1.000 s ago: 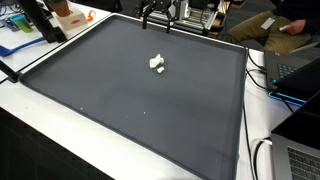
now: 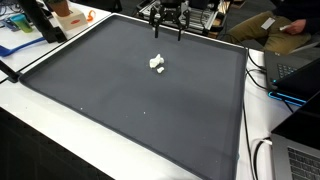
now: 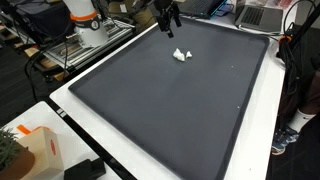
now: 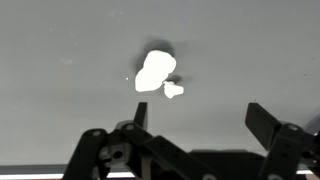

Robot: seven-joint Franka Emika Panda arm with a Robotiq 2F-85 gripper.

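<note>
On the dark grey board lie a larger white lump (image 4: 155, 70) and a small white piece (image 4: 173, 90) close beside it. In exterior view 1 the white lump (image 2: 156, 61) is in the far part of the board; exterior view 2 also shows the lump (image 3: 179, 55). My gripper is open, its two dark fingers wide apart and nothing between them. From the wrist, both white pieces appear ahead of the fingertips, nearer the left one. The gripper (image 2: 167, 36) hangs above the board's far edge, apart from the pieces.
The grey board (image 2: 130, 105) is otherwise bare, with a white table rim (image 2: 100, 129) around it. Laptops (image 2: 295, 80) and cables stand along the right side. A potted plant (image 3: 12, 155) is near the left front in exterior view 2.
My gripper has shifted to the right in exterior view 1 and stands slightly nearer the camera. The white pieces have stayed in place.
</note>
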